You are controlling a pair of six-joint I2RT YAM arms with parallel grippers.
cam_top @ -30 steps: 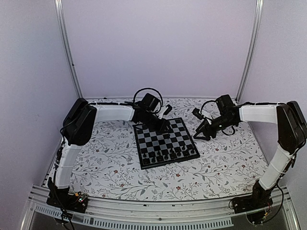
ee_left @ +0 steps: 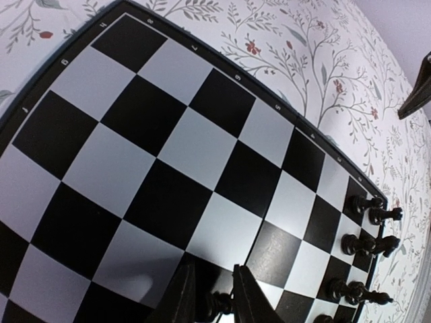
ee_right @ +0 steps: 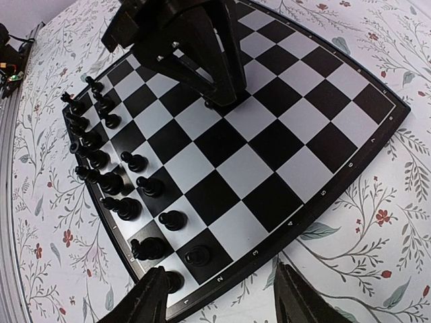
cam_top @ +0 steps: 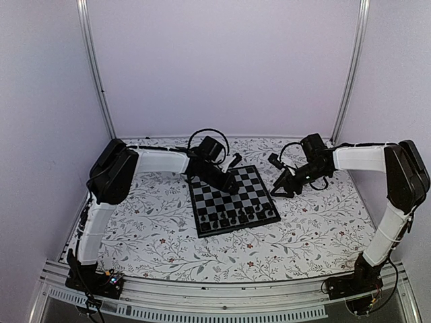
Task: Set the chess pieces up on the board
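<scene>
The chessboard (cam_top: pixel 237 176) lies on the table with black pieces (ee_right: pixel 135 161) in two rows along its near edge. Over mid-board, my left gripper is low and part open. A single dark piece (ee_left: pixel 221 304) shows between its fingers; whether they touch it cannot be made out. From the right wrist view, that piece (ee_right: pixel 210 104) stands at the left gripper's fingertips, most of it hidden. My right gripper is open and empty, above the cloth just off the board's right side.
The far squares of the board (ee_left: pixel 168 138) are bare. Patterned cloth (cam_top: pixel 323 235) around the board is free of objects. The left gripper's body covers part of the board's far left in the top view.
The left gripper has come down slightly toward the near side of the board. My right arm has shifted only a touch to the left. The rows of pieces look unmoved.
</scene>
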